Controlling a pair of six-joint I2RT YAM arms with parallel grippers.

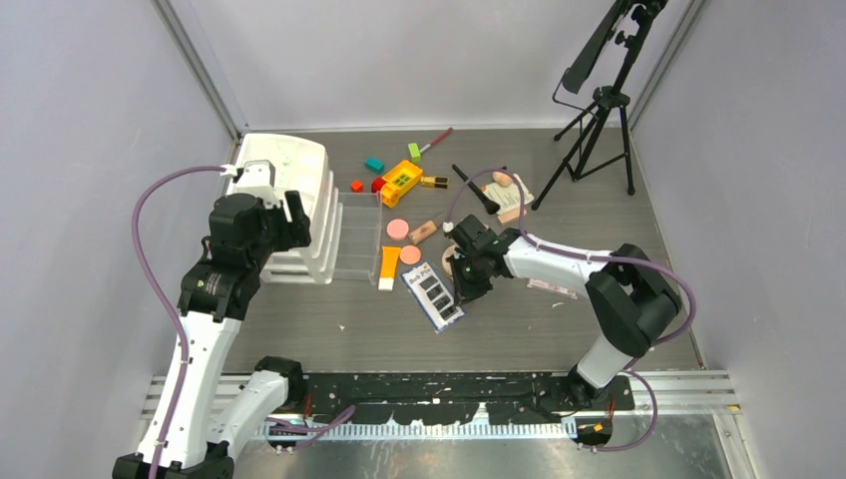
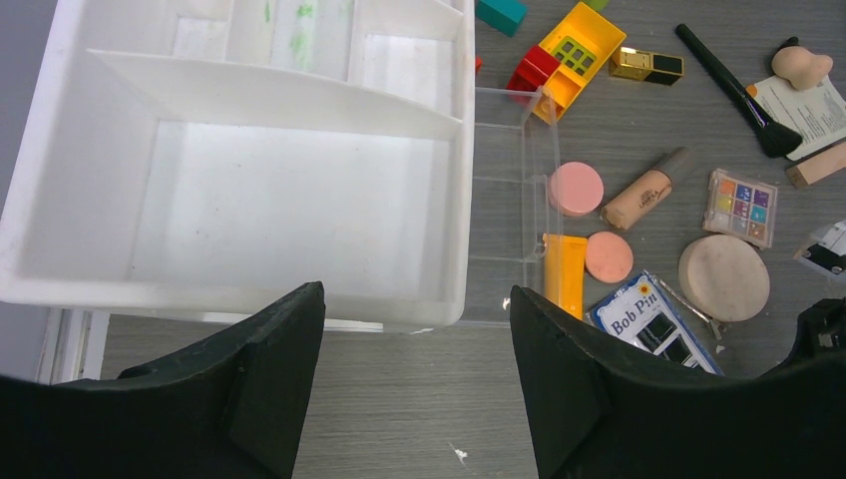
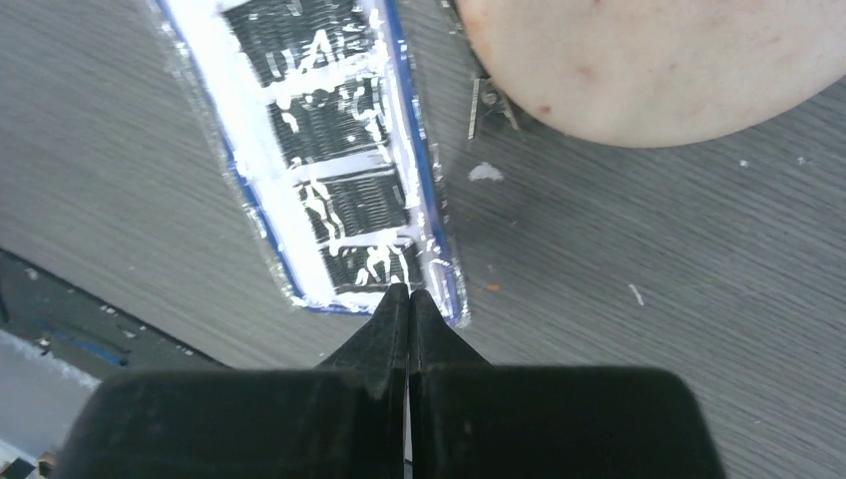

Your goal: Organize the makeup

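A blue-edged bob pin packet [image 3: 329, 190] lies flat on the floor in the right wrist view. My right gripper is shut at the packet's lower corner, with nothing between its fingertips; the packet is outside them. Over the white organizer [image 2: 289, 220] my left gripper stands wide open and empty. Right of the organizer's clear drawer [image 2: 504, 239] are two pink discs [image 2: 576, 189], an orange-and-white tube [image 2: 565, 274] and a foundation bottle [image 2: 648, 190]. A colourful eyeshadow palette [image 2: 740, 209] lies above a round beige sponge [image 2: 724, 277].
Toy blocks, including a yellow one [image 1: 401, 182], lie behind the makeup. A black brush [image 1: 477, 190] rests farther right, and a black tripod [image 1: 604, 110] stands at the back right. Floor in front is clear.
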